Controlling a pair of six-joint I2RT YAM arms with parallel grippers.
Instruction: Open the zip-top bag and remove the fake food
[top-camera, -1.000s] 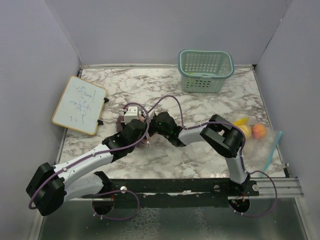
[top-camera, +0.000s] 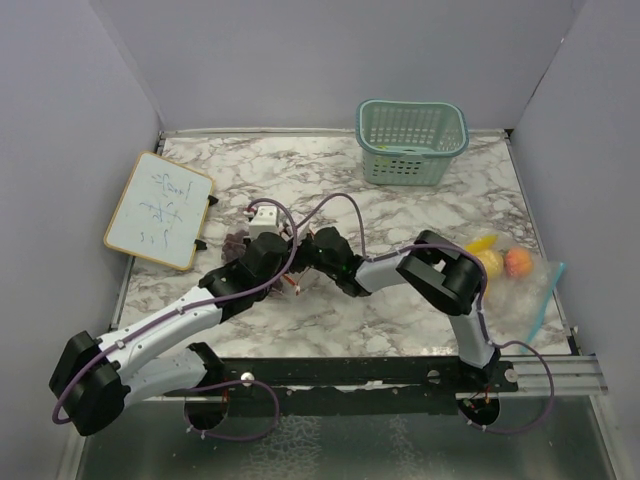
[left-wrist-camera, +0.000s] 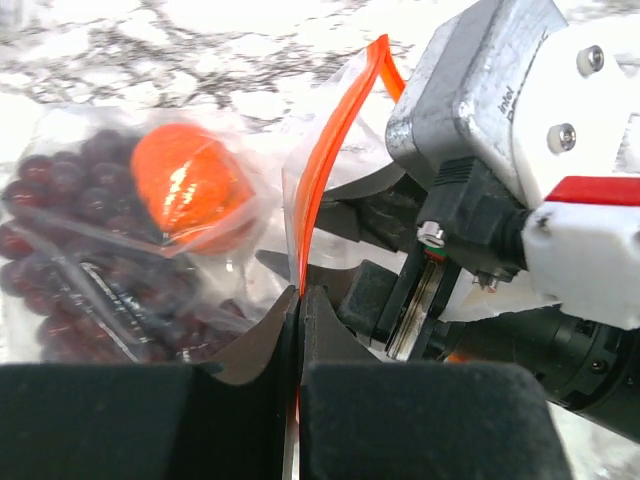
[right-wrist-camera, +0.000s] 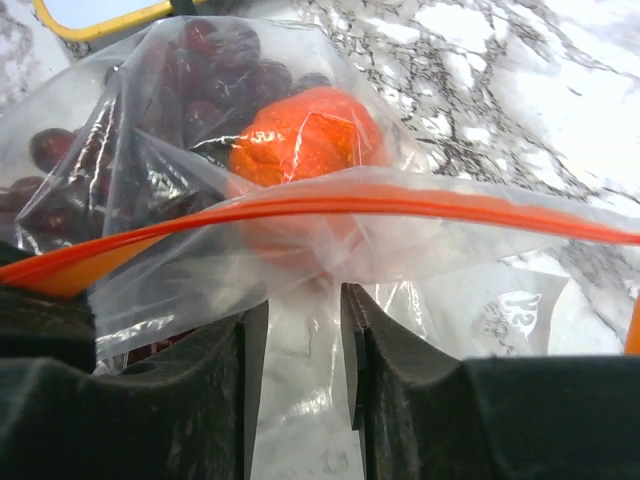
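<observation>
The zip bag (left-wrist-camera: 120, 280), with red grapes and an orange fruit (left-wrist-camera: 190, 185), lies at the centre-left of the table, mostly under both arms in the top view. My left gripper is shut on the bag's orange-trimmed edge, which stands upright. My right gripper is inside or against the bag's mouth, below the orange strip (right-wrist-camera: 420, 205), its fingers part open with clear plastic around them; whether anything else is between them is unclear. In the right wrist view the orange fruit (right-wrist-camera: 300, 140) sits just beyond the strip.
A whiteboard (top-camera: 158, 210) lies at the left, a green basket (top-camera: 410, 165) at the back right. Another bag with fake fruit (top-camera: 515, 290) lies at the far right. The back middle of the table is clear.
The right arm has shifted slightly inward in the top view. The left arm has moved little.
</observation>
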